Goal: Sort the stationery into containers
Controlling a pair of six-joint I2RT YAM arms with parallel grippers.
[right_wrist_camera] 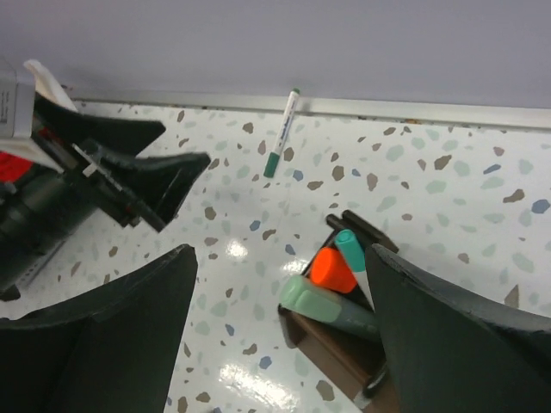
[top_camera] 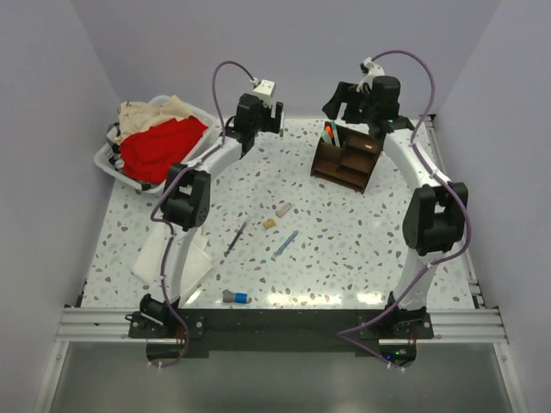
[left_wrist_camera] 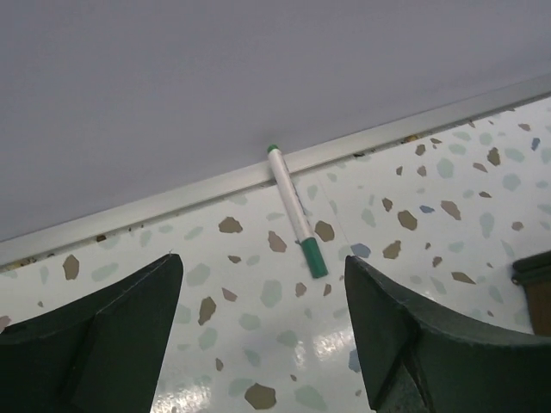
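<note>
A white marker with green ends [left_wrist_camera: 297, 211] lies by the back rail, centred ahead of my left gripper, whose fingers stand open and empty. My right gripper is above the brown organizer [right_wrist_camera: 336, 357], fingers apart, over a green highlighter [right_wrist_camera: 327, 306], an orange-topped item [right_wrist_camera: 332, 270] and a cyan-capped pen [right_wrist_camera: 349, 249] inside it. On the table's middle lie a dark pen [top_camera: 236, 237], a blue pen [top_camera: 285, 245], a yellow block [top_camera: 269, 224] and a pale eraser-like piece [top_camera: 283, 210]. A blue item [top_camera: 236, 297] lies at the front.
A white basket [top_camera: 107, 162] with red and cream cloths stands back left, and white sheets [top_camera: 164, 262] lie front left. The table's right front is largely clear.
</note>
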